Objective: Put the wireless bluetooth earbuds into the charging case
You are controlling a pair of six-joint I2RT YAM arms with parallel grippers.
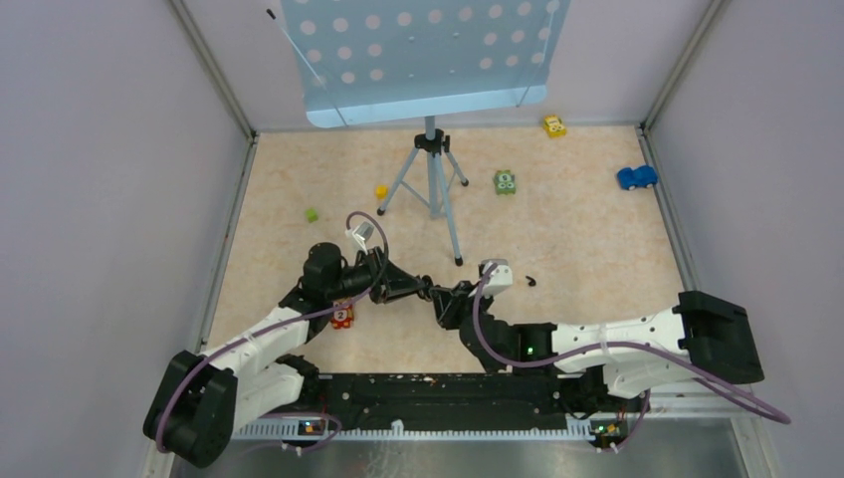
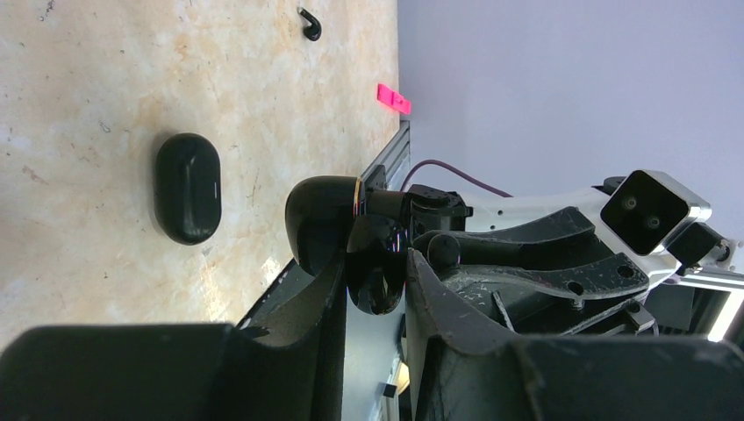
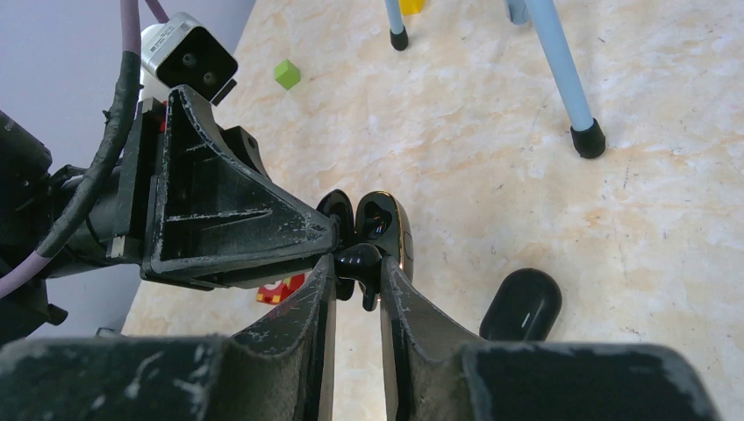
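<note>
The black charging case (image 2: 325,215) is lid-open, with my left gripper shut on it. In the right wrist view, the inside of the case (image 3: 377,219) shows beyond my right gripper. That gripper is shut on a black earbud (image 3: 360,260), its stem hanging down. The earbud is right at the open case and overlaps it in view; I cannot tell whether it touches or sits in a slot. A second black earbud (image 2: 311,29) lies on the table, also visible as a small dark earbud (image 1: 530,281) in the top view.
A black rounded oblong object (image 2: 188,189) lies on the table below the grippers. Behind them stands a tripod (image 1: 435,179) carrying a blue board. Small toys, including a red block (image 1: 342,315) and a blue car (image 1: 637,177), lie around. The table's right side is mostly clear.
</note>
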